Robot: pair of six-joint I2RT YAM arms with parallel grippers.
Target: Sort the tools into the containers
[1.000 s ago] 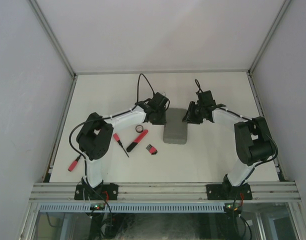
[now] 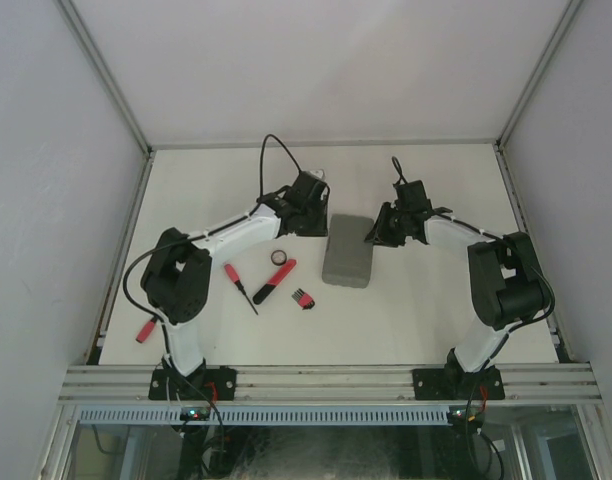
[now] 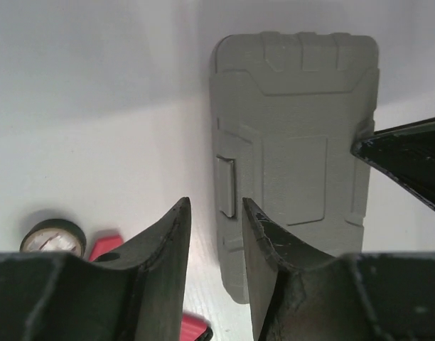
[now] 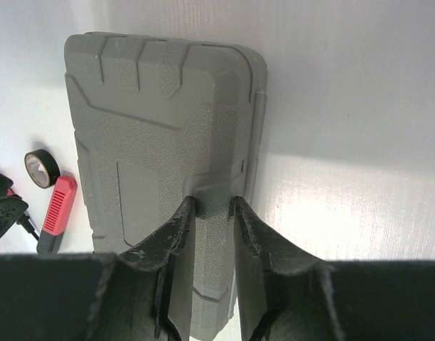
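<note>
A grey plastic case (image 2: 346, 260) lies closed mid-table. My right gripper is shut on the case's right side, near its upper part. My left gripper hangs over the case's left edge, fingers slightly apart, with nothing seen held between them. Left of the case are a tape roll (image 2: 279, 258), a red utility knife (image 2: 275, 281), a red screwdriver (image 2: 236, 277) and a small red-and-black tool (image 2: 304, 300). Another red-handled tool (image 2: 146, 330) lies at the front left, partly hidden by the left arm.
The white table (image 2: 446, 330) is clear at the front right and along the back. Walls and metal rails bound it at the sides and back.
My left gripper has moved toward the back. The case has shifted slightly left since about a second ago. The right arm looks nearly still.
</note>
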